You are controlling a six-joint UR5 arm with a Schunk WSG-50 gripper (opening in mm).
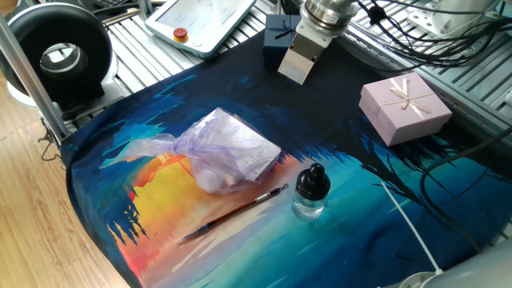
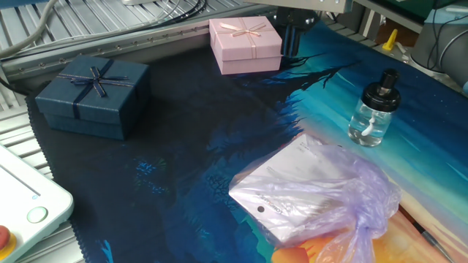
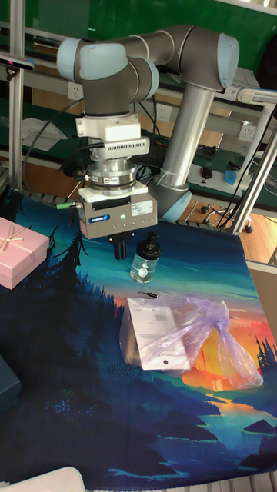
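My gripper (image 3: 123,248) hangs above the cloth with its black fingers pointing down, near the clear bottle (image 3: 145,260) in exterior view 3. In exterior view 2 its fingers (image 2: 292,41) show just beside the pink gift box (image 2: 246,45); no gap between them can be made out. Its housing (image 1: 302,58) overlaps the dark blue gift box (image 1: 278,40) in exterior view 1. A white box in a purple plastic bag (image 1: 240,148) lies mid-cloth. By it lie a dark pen or brush (image 1: 232,214) and the bottle with its black dropper cap (image 1: 313,182).
A white tablet with a red button (image 1: 192,22) lies at the back. Cables (image 1: 432,32) hang at the back right, with a thin white rod (image 1: 412,226) at right. The front left of the printed cloth (image 1: 96,184) is bare.
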